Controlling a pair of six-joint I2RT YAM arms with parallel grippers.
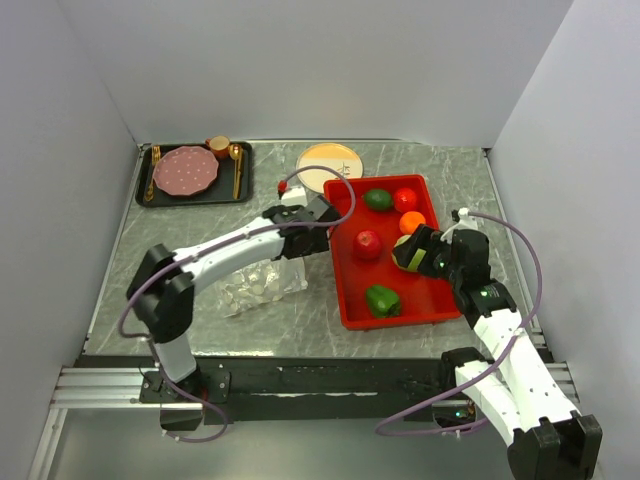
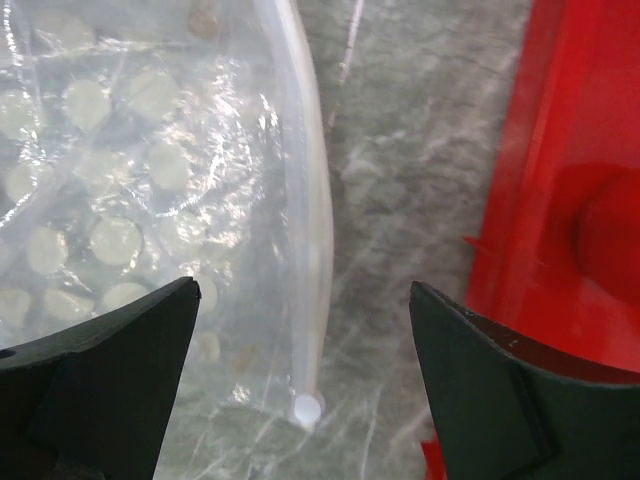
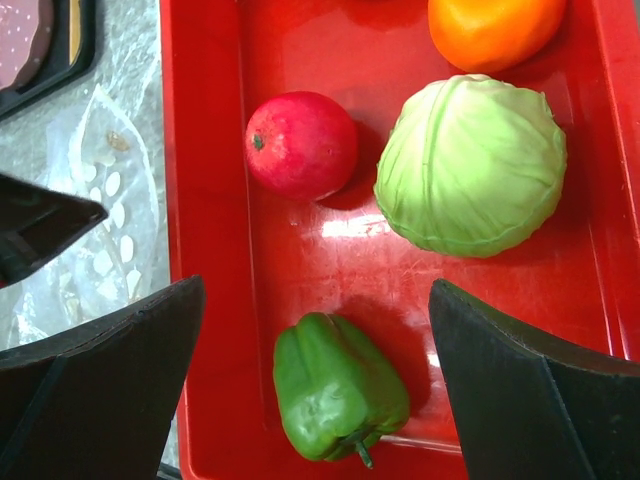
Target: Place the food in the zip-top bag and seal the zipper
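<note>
The clear zip top bag (image 1: 250,290) lies flat on the table, left of the red bin; its whitish zipper edge (image 2: 312,230) runs down the left wrist view. My left gripper is open above that edge, close to the bin's left wall, holding nothing. In the red bin (image 1: 375,312) sit a green bell pepper (image 3: 335,385), a pomegranate-like red fruit (image 3: 300,145), a cabbage (image 3: 472,165), an orange (image 3: 495,30), a tomato (image 1: 405,200) and an avocado (image 1: 378,200). Over the bin, my right gripper stands open and empty, with the pepper visible between its fingers.
At the back left is a black tray (image 1: 215,194) with a pink plate (image 1: 186,171), a cup (image 1: 218,146) and golden cutlery. A round cream plate (image 1: 325,160) lies behind the bin. Bare table shows in front of the bag.
</note>
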